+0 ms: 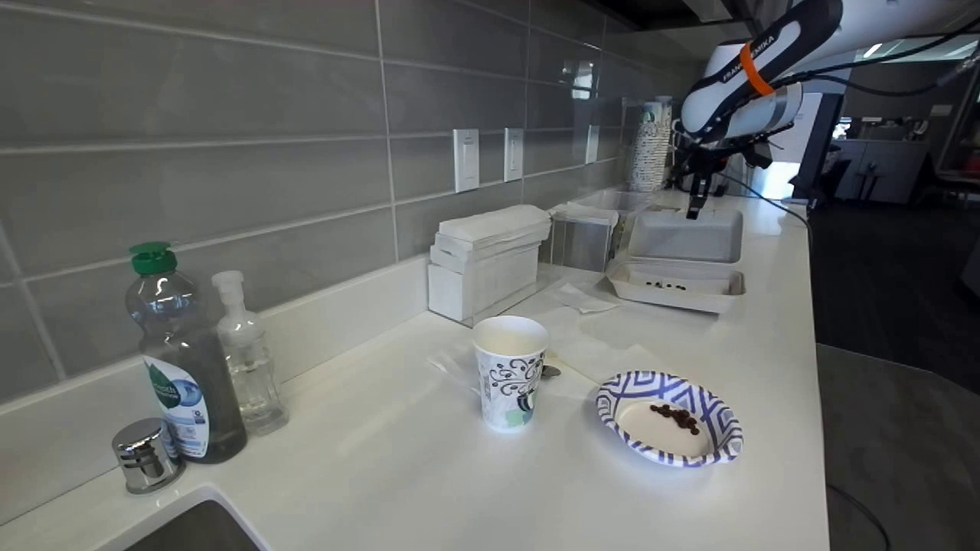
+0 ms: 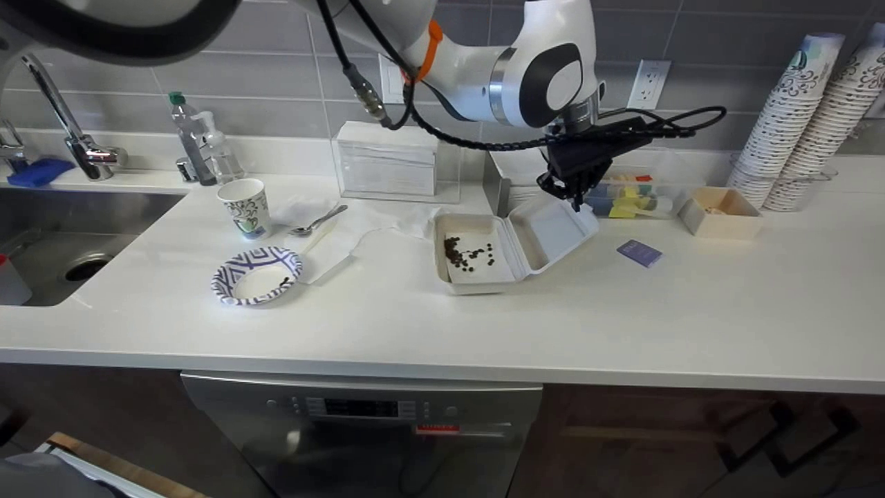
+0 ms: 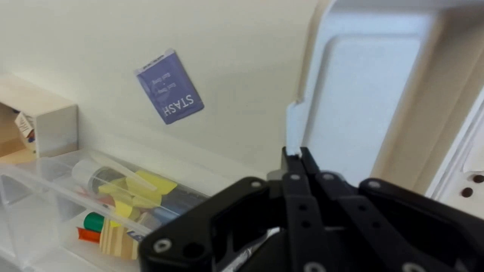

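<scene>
A white takeout container (image 2: 477,289) lies unfolded on the counter, dark beans scattered in its base. Its lid (image 2: 554,228) slants up toward the right, hinged to the base. In the wrist view the lid (image 3: 367,104) fills the right side, with a pale tab (image 3: 293,129) at its edge pinched in my fingertips. My gripper is shut on that tab. Seen from exterior view 1, the gripper (image 1: 693,216) is at the lid's far edge, above the counter.
Left of the container are a patterned bowl (image 2: 224,286) with beans, a paper cup (image 2: 246,207) and a spoon (image 2: 319,220). To the right lies a purple tea packet (image 2: 639,253). A clear bin (image 3: 68,217) stands behind the lid. The front counter is clear.
</scene>
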